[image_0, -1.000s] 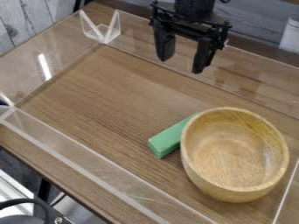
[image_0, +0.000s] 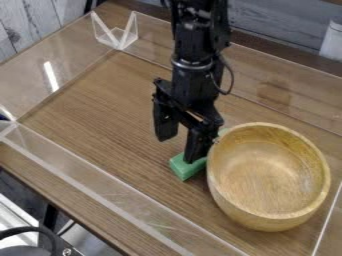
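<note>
My black gripper (image_0: 182, 136) has come down over the middle of the wooden table, open, its fingers low and just above a green block (image_0: 186, 165). The block lies directly left of a large tan bowl (image_0: 267, 200), partly behind the right finger and the bowl's rim. Whether the fingers touch the block I cannot tell.
The bowl takes up the lower right of the table. A clear plastic piece (image_0: 115, 30) stands at the back left, and a white object (image_0: 330, 38) at the back right edge. The left half of the table is clear.
My gripper has moved from the back of the table down and forward to just above the green block. The block and bowl look unmoved.
</note>
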